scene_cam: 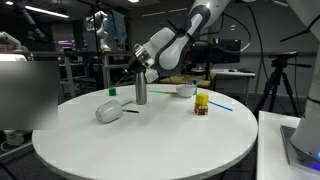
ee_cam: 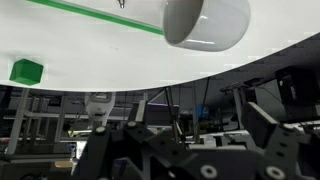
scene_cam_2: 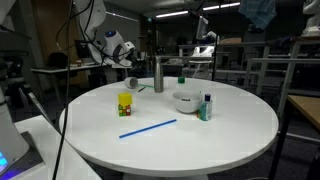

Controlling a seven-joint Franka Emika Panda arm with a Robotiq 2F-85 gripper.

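Observation:
My gripper shows at the bottom of the wrist view, its dark fingers wide apart with nothing between them. Beyond them, past the table edge, is the floor. On the white round table (ee_cam: pixel 150 60), a pale cup (ee_cam: pixel 208 22) lies at the top of that view. A green stick (ee_cam: pixel 100 14) lies to its left and a green cube (ee_cam: pixel 27 72) near the edge at far left. In exterior view 1 the cup (scene_cam: pixel 109 111) lies on its side. The gripper can be made out in exterior view 1, above the table near the metal bottle.
A tall metal bottle (scene_cam_2: pixel 158 76), a white bowl (scene_cam_2: pixel 187 102), a small bottle (scene_cam_2: pixel 205 108), a yellow-topped block stack (scene_cam_2: pixel 125 103) and a blue stick (scene_cam_2: pixel 148 129) are on the table. Its front is clear. A white robot arm (scene_cam: pixel 165 50) leans in behind it.

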